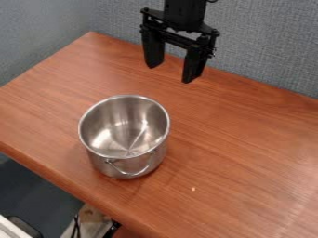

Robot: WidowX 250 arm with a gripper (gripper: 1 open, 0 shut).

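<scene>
A black gripper (174, 59) hangs at the top middle of the camera view, above the back of the wooden table. Its two wide fingers are spread apart, so it is open, with nothing visible between them. A shiny steel pot (125, 136) stands upright at the front left of the table, apart from the gripper and nearer the camera. Its inside looks empty, and a wire handle hangs on its near side.
The wooden table (243, 149) is bare to the right of the pot and behind it. A grey padded wall (267, 51) runs along the back. The table's edge drops away at the lower left, where some cables and hardware show.
</scene>
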